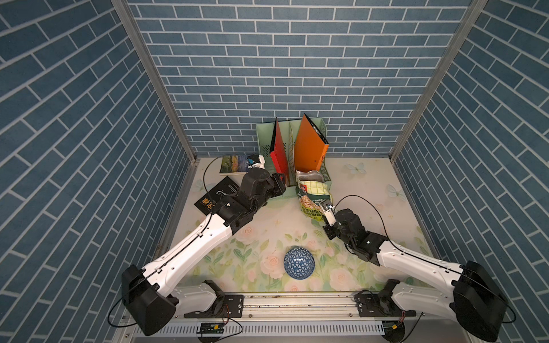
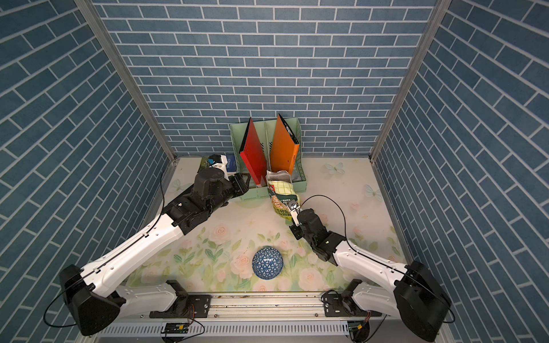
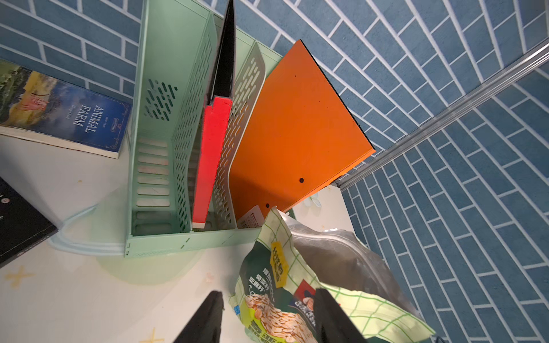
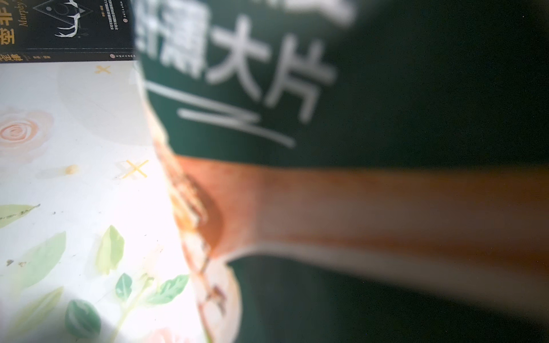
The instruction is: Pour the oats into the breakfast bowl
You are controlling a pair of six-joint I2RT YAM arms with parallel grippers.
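Note:
The oat bag, yellow and green with its silvery mouth open, stands in front of the file holder. My right gripper is shut on the bag's near right side. In the right wrist view the dark green bag fills most of the picture and hides the fingers. Left of the bag, and apart from it, my left gripper is open and empty; its fingertips show in front of the bag in the left wrist view. A blue patterned bowl rests near the table's front edge; whether it is upright I cannot tell.
Behind the bag stands a green file holder with a red folder and an orange folder. Two books lie at the left: Animal Farm and a black one. Flowered table around the bowl is free.

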